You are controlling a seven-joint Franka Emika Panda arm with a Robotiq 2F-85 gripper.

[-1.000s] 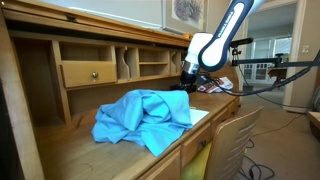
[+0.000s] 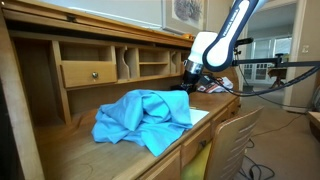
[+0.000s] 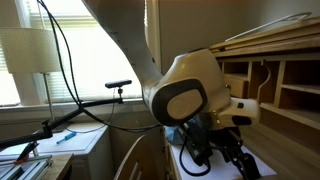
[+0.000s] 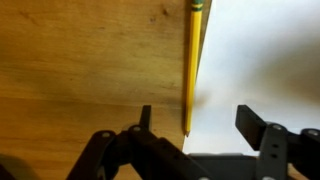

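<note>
A yellow pencil [image 4: 192,70] lies lengthwise along the edge of a white sheet of paper [image 4: 265,60], its tip towards the gripper. In the wrist view my gripper is open; a wide gap separates its fingers, and the pencil's lower end shows below and between them without contact that I can see. From the side, the gripper [image 2: 187,84] is low over the desk, beyond a heap of blue cloth [image 2: 145,120]. In exterior view 2 the black fingers [image 3: 243,160] point down close to the desktop, and the pencil cannot be made out there.
The desk's hutch of cubbies and a small drawer [image 2: 90,73] rises along the back. A chair [image 2: 230,145] stands at the front edge. Bare wood [image 4: 80,60] lies left of the pencil.
The arm has shifted only slightly over the last second, its upper part leaning a little further right. The blue cloth has stayed put.
</note>
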